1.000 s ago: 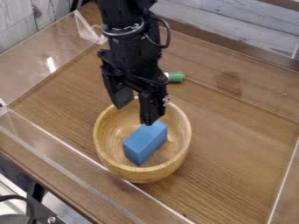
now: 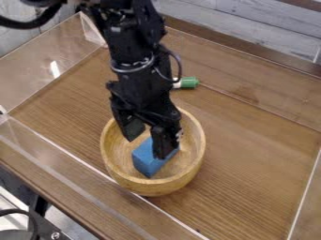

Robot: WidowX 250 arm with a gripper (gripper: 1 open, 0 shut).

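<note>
My black gripper (image 2: 148,127) reaches down from the top centre over a yellow bowl (image 2: 189,176) on the wooden table. Its fingers are apart, low inside the bowl around the upper part of a blue block (image 2: 150,161). Whether they touch the block is unclear.
A small green-and-white object (image 2: 185,82) lies behind the arm to the right. The wooden table (image 2: 251,122) is otherwise clear on the right and at the left. A pale wall runs along the back, and a black cable lies at the lower left.
My gripper has moved down and slightly forward into the bowl, closer to the blue block.
</note>
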